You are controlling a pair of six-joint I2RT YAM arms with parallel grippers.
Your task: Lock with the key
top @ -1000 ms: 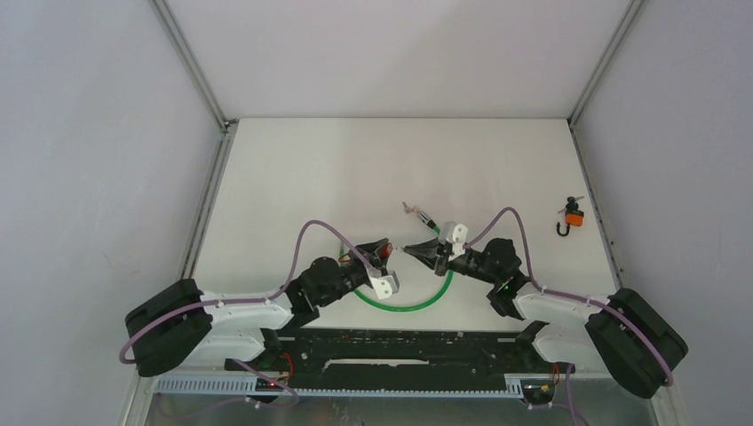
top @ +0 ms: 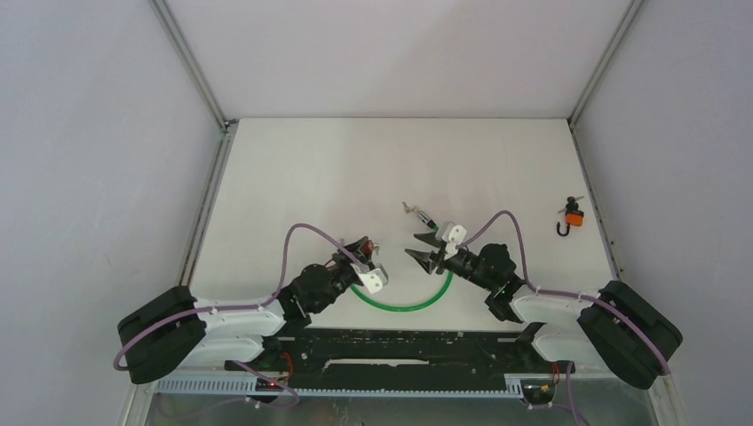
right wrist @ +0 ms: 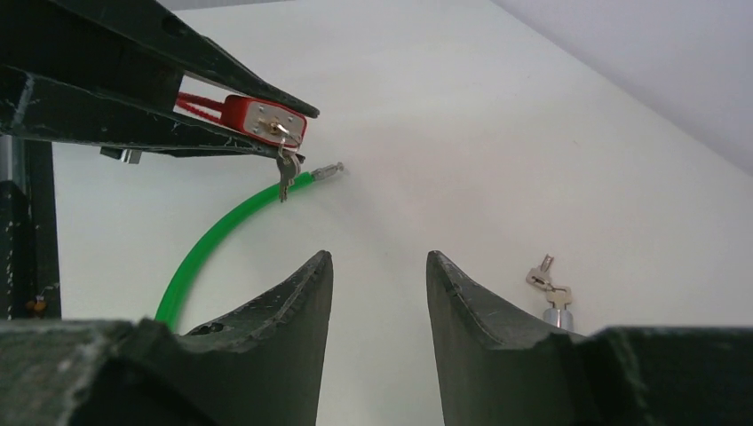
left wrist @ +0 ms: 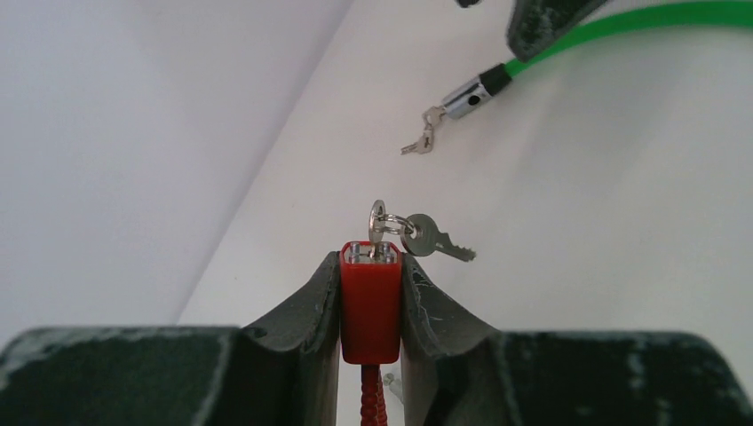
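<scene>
A red padlock (left wrist: pixel 370 306) is clamped between the fingers of my left gripper, its keyhole face outward and a red cord below it. One key (left wrist: pixel 377 229) sits in the padlock's keyhole, while a second key (left wrist: pixel 435 238) dangles from the ring beside it. In the right wrist view the padlock (right wrist: pixel 262 121) and hanging key (right wrist: pixel 287 173) are at the upper left. My right gripper stands open, nothing between its fingers, apart from the padlock. The top view shows a clear gap between the two grippers.
A green cable lock (top: pixel 404 308) curves over the table under the arms, with its own keys (top: pixel 409 208) at one end. An orange padlock (top: pixel 574 217) with keys lies near the right table edge. The back of the table (top: pixel 355 155) is bare.
A second ago my right gripper was closed by the key at the padlock. It has opened, and the left gripper has drawn back to the left with the padlock, widening the gap.
</scene>
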